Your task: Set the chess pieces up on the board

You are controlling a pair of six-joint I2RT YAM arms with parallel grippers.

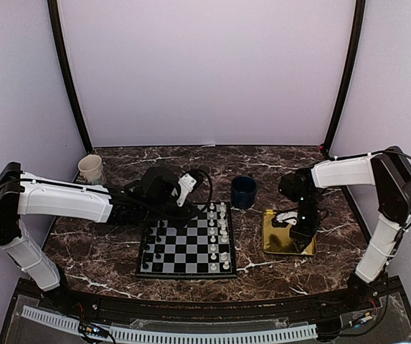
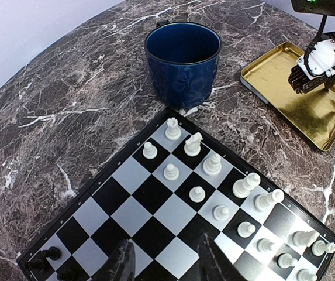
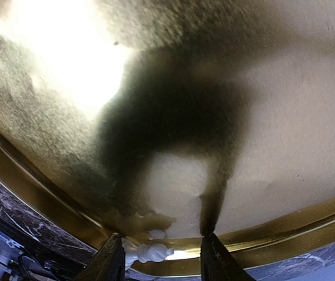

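The chessboard [image 1: 186, 249] lies left of the table's middle. White pieces, among them a rook [image 2: 173, 129] and a knight [image 2: 193, 144], stand upright in two rows along its right side. Black pieces [image 1: 145, 266] line the left side, partly covered by my left arm. Over the board's far part, my left gripper is open and empty. A single white piece [image 3: 154, 253] lies on its side by the rim of the gold tray [image 2: 255, 71]. My right gripper hangs there, open, its fingers apart on either side of that piece.
Behind the board and tray stands a dark blue mug [image 1: 243, 192]. A white cup [image 1: 91, 169] is at the far left. Bare marble table lies between board and tray. The tray's raised rim runs close to my right fingers [image 3: 216, 260].
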